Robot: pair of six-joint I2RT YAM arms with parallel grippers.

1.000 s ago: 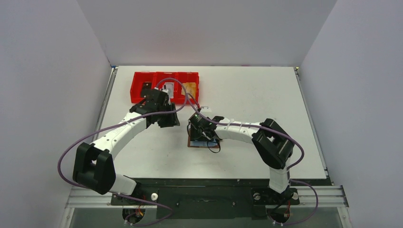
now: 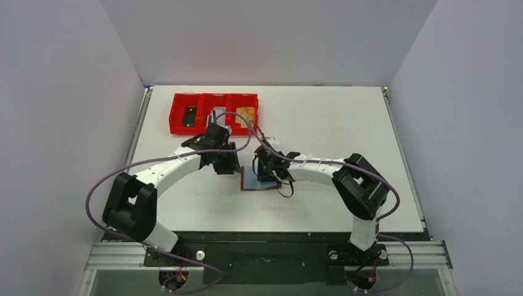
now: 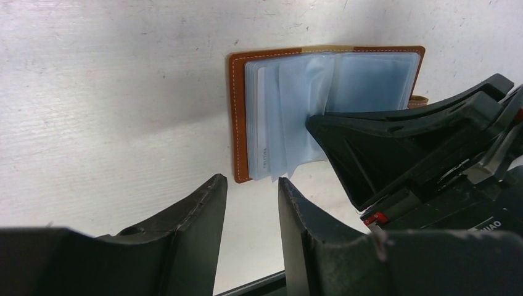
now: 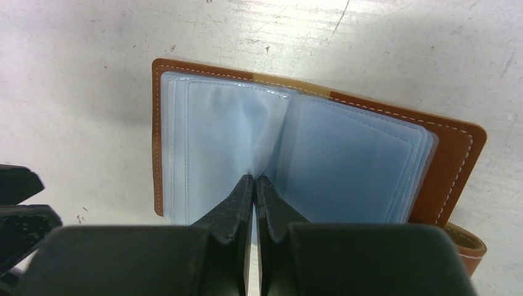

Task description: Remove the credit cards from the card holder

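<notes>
The card holder lies opened on the table, a brown stitched cover with bluish clear sleeves. Along its left side a whitish strip with small print shows under the sleeves; whether it is a card I cannot tell. My right gripper is shut with its tips at the middle of the holder, where one sleeve bends up against them. No card shows between them; whether thin film is caught is unclear. Open and empty, my left gripper hovers by the holder's lower left corner.
A red tray with three compartments stands at the back left, holding a dark item, a pale one and a tan one. Bare table extends to the right. The two grippers are close together.
My left gripper has come right and toward the front, nearer the holder. The right gripper has shifted slightly to the right, uncovering more of the sleeves. The holder moved slightly left earlier on.
</notes>
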